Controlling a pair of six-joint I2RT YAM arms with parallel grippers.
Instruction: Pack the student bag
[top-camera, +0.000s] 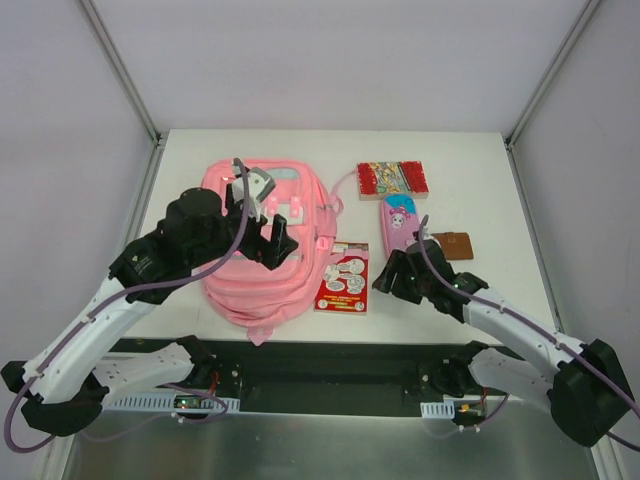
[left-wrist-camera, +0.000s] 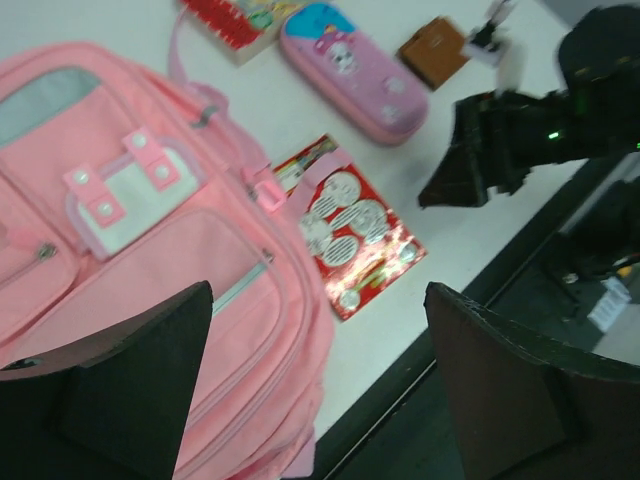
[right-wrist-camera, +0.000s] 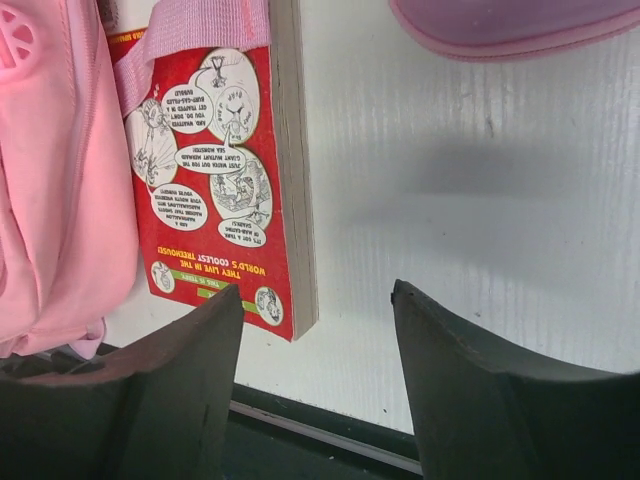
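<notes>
The pink backpack (top-camera: 260, 300) lies flat on the left of the table, its flap down. My left gripper (top-camera: 272, 238) hangs above it, open and empty. A red book (top-camera: 342, 285) lies beside the bag's right side, a pink strap across it in the wrist views. My right gripper hovers just right of this book, open, with nothing between its fingers. Behind it lie a pink pencil case (top-camera: 398, 218) and, to the right, a brown wallet (top-camera: 456, 247).
A second thick book (top-camera: 392, 178) with red edges lies at the back. The white table (top-camera: 480, 170) is clear at the back right and front right. Its front edge is close below both grippers.
</notes>
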